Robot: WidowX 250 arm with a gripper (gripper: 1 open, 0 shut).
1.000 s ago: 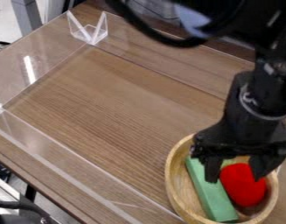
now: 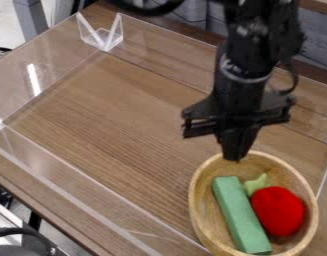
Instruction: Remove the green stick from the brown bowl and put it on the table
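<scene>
The green stick (image 2: pixel 241 216) lies in the brown bowl (image 2: pixel 199 205), slanting along its left side. Close against it on the right sits a red round object (image 2: pixel 278 208). Above the bowl's far rim hangs my black gripper (image 2: pixel 235 152), pointing down, its fingers shut with nothing held between them. The stick is clear of the fingers, below and nearer the camera.
A small yellow-green piece (image 2: pixel 257 183) is in the bowl too, behind the red object. On the far left of the table stands a clear plastic holder (image 2: pixel 102 33). The wooden table (image 2: pixel 112 115) is otherwise bare left of the bowl.
My gripper closed beside the green stick in the brown bowl and caught nothing. The gripper rose up and away toward the far side. The stick stays in the bowl, in about the same place.
</scene>
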